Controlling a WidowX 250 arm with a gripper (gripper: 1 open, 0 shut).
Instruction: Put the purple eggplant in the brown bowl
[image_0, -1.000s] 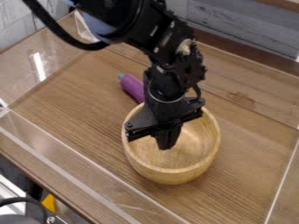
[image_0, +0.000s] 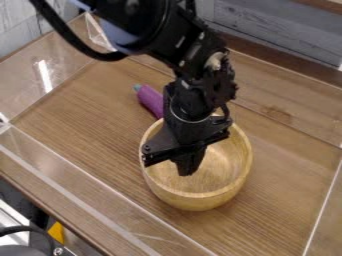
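Observation:
The purple eggplant (image_0: 150, 99) lies on the table behind the bowl, partly hidden by my arm. In front of it sits the brown bowl (image_0: 205, 201), round and light tan, upright on the wood. My black gripper (image_0: 174, 161) points down over the back and left part of the bowl, its tips overlapping the rim and the inside in this view. I cannot tell how far above the bowl's bottom they are. No object shows between the fingers. The gripper hides the bowl's back rim.
Bare wooden table (image_0: 74, 115) lies to the left and right of the bowl. A pale wall (image_0: 287, 40) closes off the back. Cables and a yellow part (image_0: 55, 232) are at the lower left, beyond the table's edge.
The gripper has turned and shifted slightly over the bowl, and its fingertips are placed differently in view. Its fingers closed but missed the bowl, and they are now shut with nothing between them. The eggplant and the bowl have not moved noticeably.

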